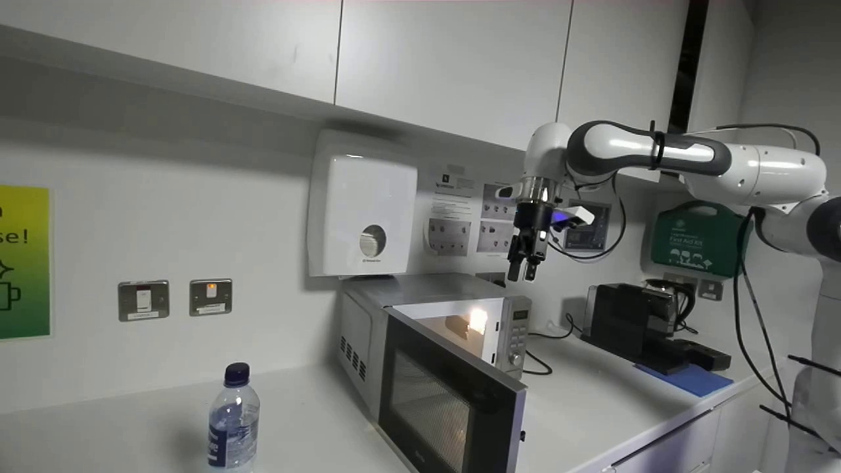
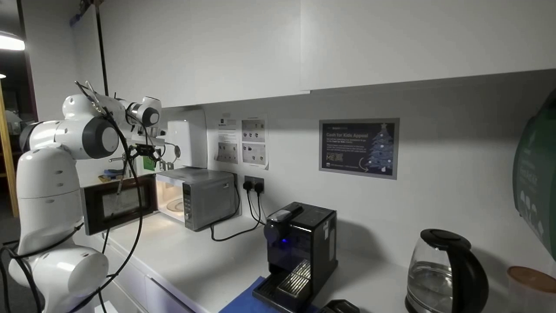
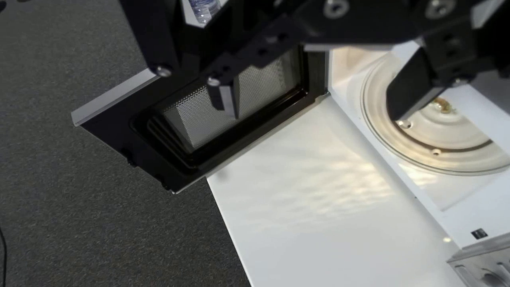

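Observation:
My gripper (image 1: 521, 273) hangs pointing down in front of the microwave (image 1: 431, 290), above the level of its top. In the wrist view the fingers (image 3: 414, 86) stand well apart, and nothing shows between them. The grey microwave's door (image 1: 445, 398) is swung wide open and its lamp is lit. Seen from above in the wrist view, the glass turntable (image 3: 430, 160) inside carries no dish that I can see, though my gripper covers part of it. The upright water bottle (image 1: 233, 426) with a dark blue cap is on the counter, left of the microwave.
A black coffee machine (image 2: 302, 250) and a glass kettle (image 2: 443, 271) occupy the counter's other end. Cabinets (image 1: 457, 63) overhang the counter. The open door juts past the counter edge (image 3: 224, 225). Bare counter (image 3: 306, 210) lies before the microwave.

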